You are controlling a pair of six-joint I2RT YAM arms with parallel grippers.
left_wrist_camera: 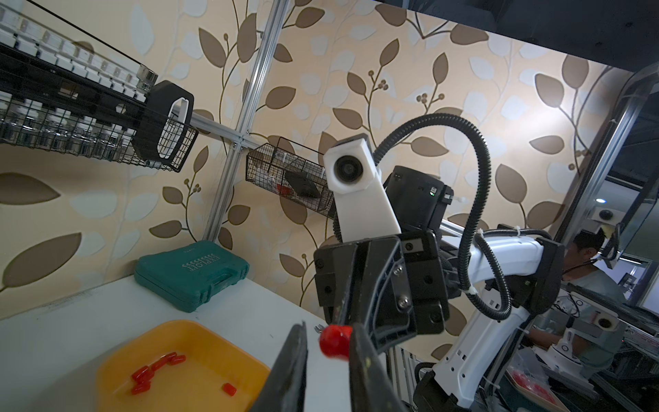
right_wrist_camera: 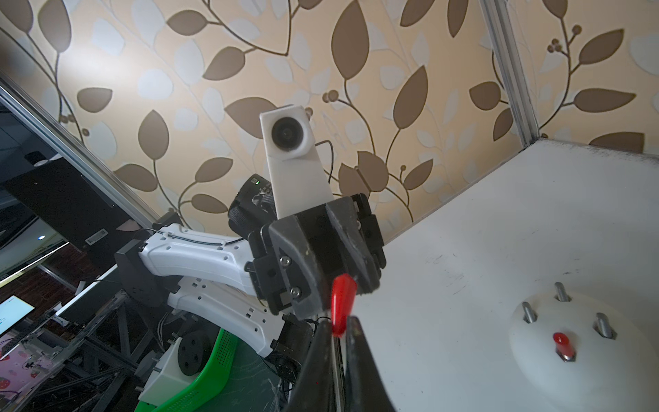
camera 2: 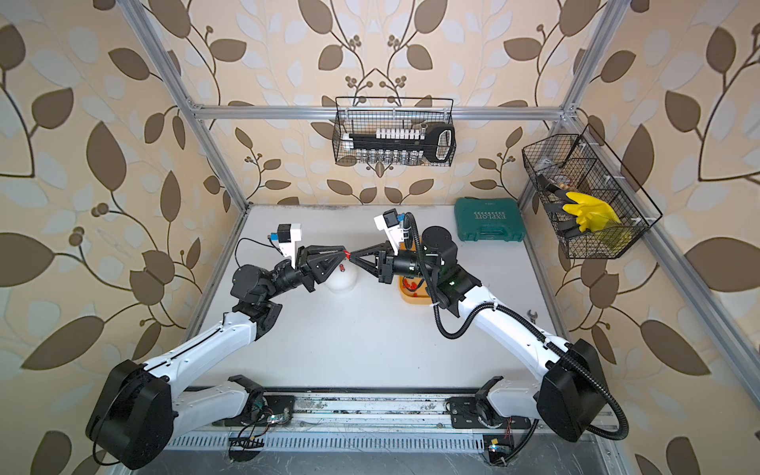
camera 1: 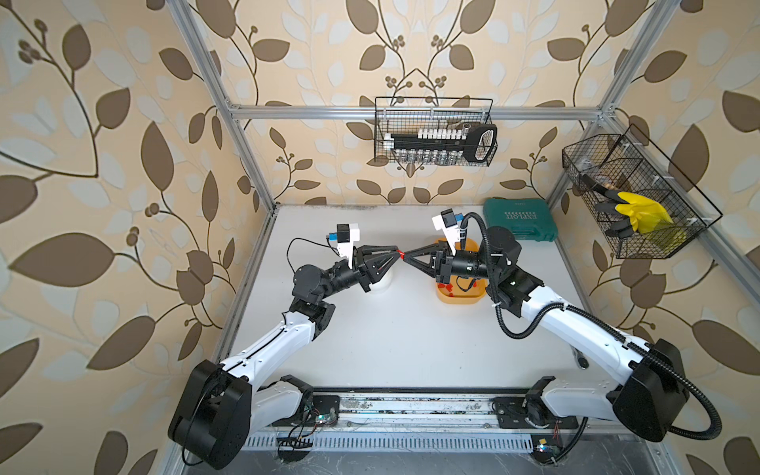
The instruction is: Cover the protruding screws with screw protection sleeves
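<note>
Above the table my two grippers meet tip to tip at one red sleeve. In the right wrist view the red sleeve points toward the other arm, its near end at the tips of my right gripper, whose fingers have a narrow gap between them. The far end of the sleeve is held by my left gripper, shut on it. A white dome on the table carries bare screws, and one screw has a red sleeve over it.
An orange tray with several loose red sleeves stands under the right arm. A green case lies at the back right. Wire baskets hang on the back and right. The front of the table is clear.
</note>
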